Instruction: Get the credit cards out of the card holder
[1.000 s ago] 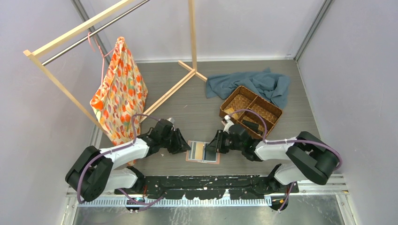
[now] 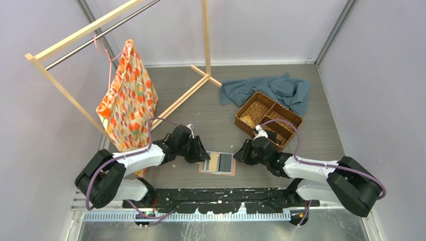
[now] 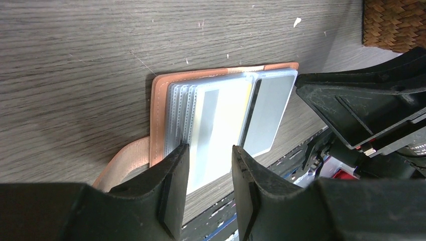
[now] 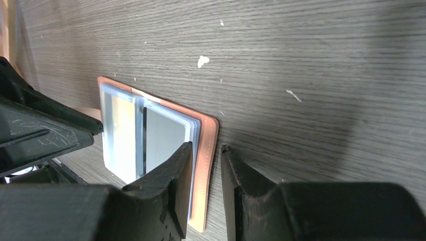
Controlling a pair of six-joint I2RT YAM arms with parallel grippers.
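Note:
The open card holder [image 2: 217,162], pink-edged with clear sleeves, lies flat on the table between my grippers; a pale card and a grey panel [image 3: 267,108] show in it. My left gripper hangs over the holder's left part by the sleeve edges, fingers a little apart, nothing visible between them. My right gripper is at the holder's right pink edge, fingertips slightly parted, with no card visible between them.
A wicker basket [image 2: 243,115] sits behind my right arm, with a blue cloth [image 2: 266,90] beyond. A patterned cloth [image 2: 125,100] hangs on a wooden rack at left. Bare table lies behind the holder.
Over the last second my right gripper has moved right, to the holder's right edge, and my left gripper has moved slightly right onto its left part.

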